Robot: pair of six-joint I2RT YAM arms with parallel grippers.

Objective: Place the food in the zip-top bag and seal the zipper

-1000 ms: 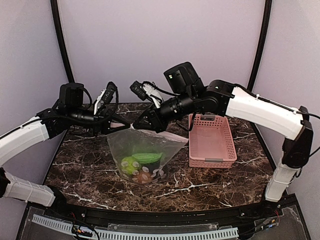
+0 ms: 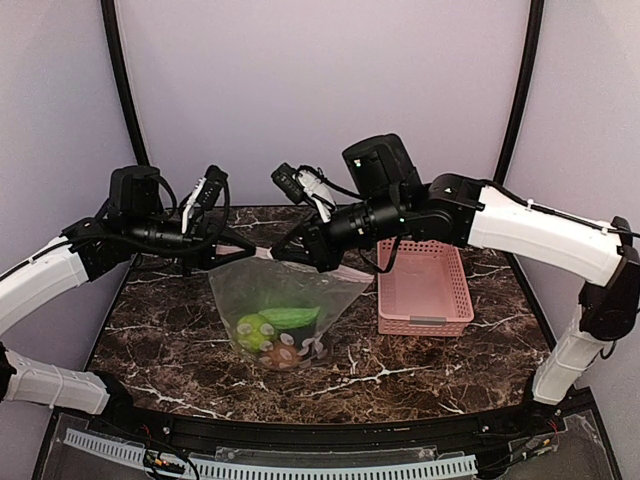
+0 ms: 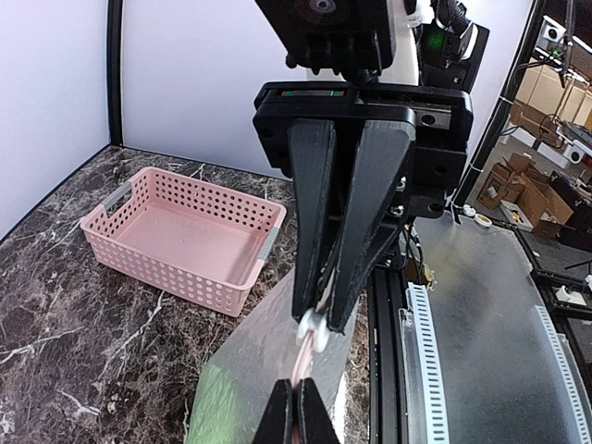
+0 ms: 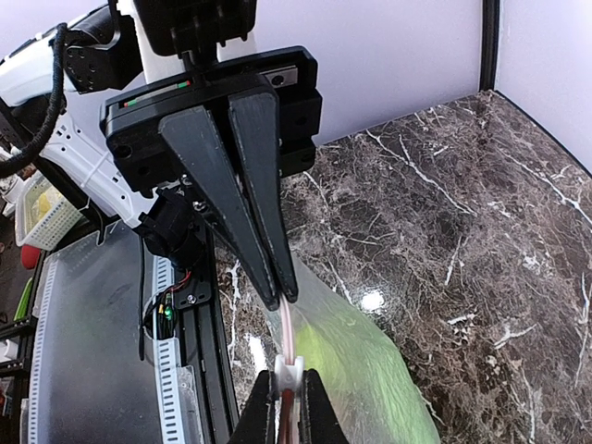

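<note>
A clear zip top bag [image 2: 270, 290] hangs upright with its pink-edged mouth at the top. Inside, low down, lie a green long vegetable [image 2: 290, 317], a yellow-green round item [image 2: 252, 331] and a reddish-brown one [image 2: 283, 355]. My left gripper is shut on the mouth's left end, the thin edge running out from its fingertips. A short way along the same edge, my right gripper is shut on the small white zipper slider [image 4: 289, 373]. Between the two grippers the pink strip looks pressed together; whether it is sealed cannot be told.
An empty pink basket [image 2: 425, 326] stands on the marble table [image 2: 430, 380], right of the bag and behind it. Bare table lies in front of the bag and to its left. The right forearm reaches over the basket's back part.
My right gripper has shifted slightly right along the bag's mouth, while the left one has drawn a little left. The gap between them is wider, and the bag has swung slightly left.
</note>
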